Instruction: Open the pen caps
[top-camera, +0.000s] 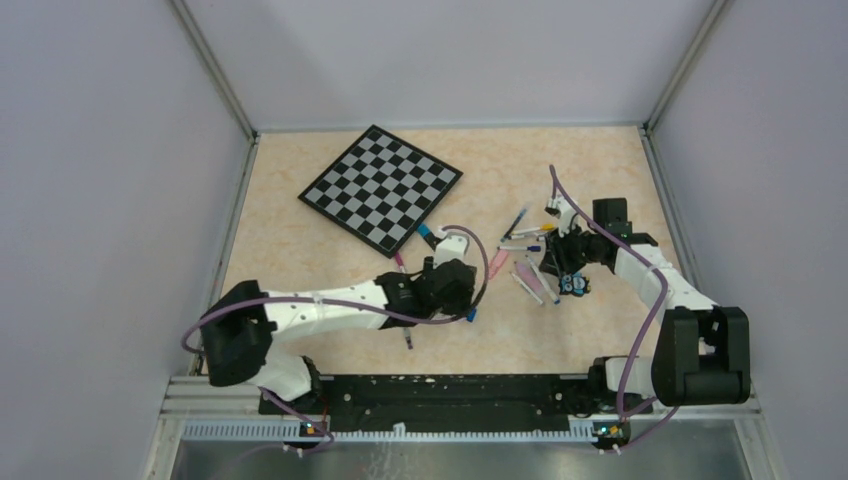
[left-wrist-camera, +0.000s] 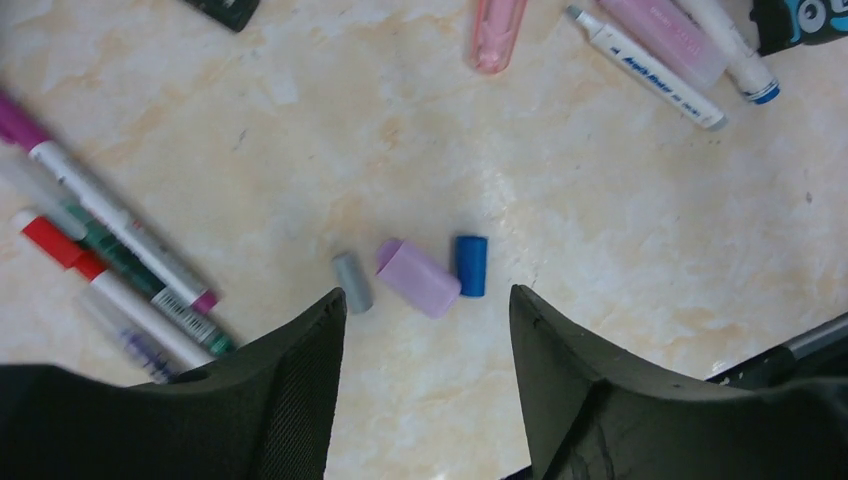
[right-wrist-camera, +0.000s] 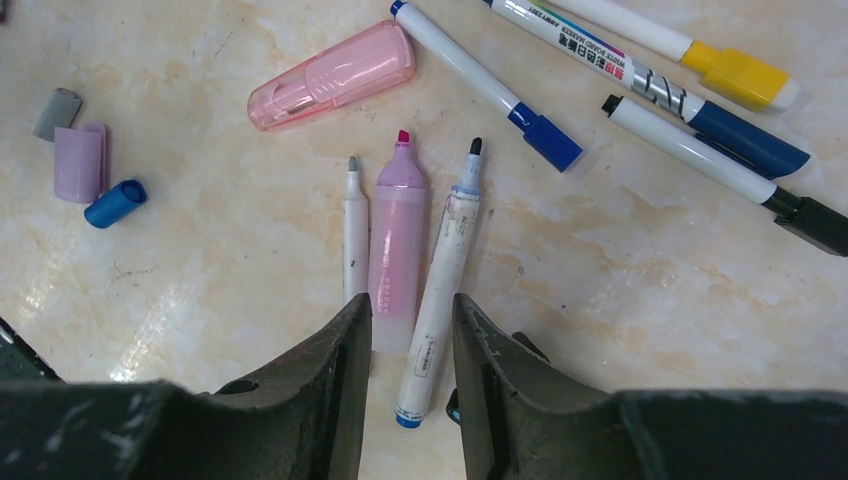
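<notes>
Three loose caps lie together on the table: a grey cap (left-wrist-camera: 352, 283), a purple cap (left-wrist-camera: 419, 277) and a blue cap (left-wrist-camera: 471, 265). My left gripper hovers over them, fingers apart and empty. In the right wrist view three uncapped pens lie side by side: a thin grey-tipped marker (right-wrist-camera: 355, 230), a pink highlighter (right-wrist-camera: 396, 255) and a blue-ended white marker (right-wrist-camera: 440, 300) with a dark tip. Above their lower ends my right gripper stands open, gripping nothing. A translucent pink object lies beyond them.
Capped markers lie farther off, among them a blue-capped one (right-wrist-camera: 485, 85), a yellow-capped one (right-wrist-camera: 740, 75) and a black-capped one (right-wrist-camera: 720, 170). More pens (left-wrist-camera: 120, 230) lie left of the caps. A checkerboard (top-camera: 381, 190) occupies the back left; bare table lies at the back right.
</notes>
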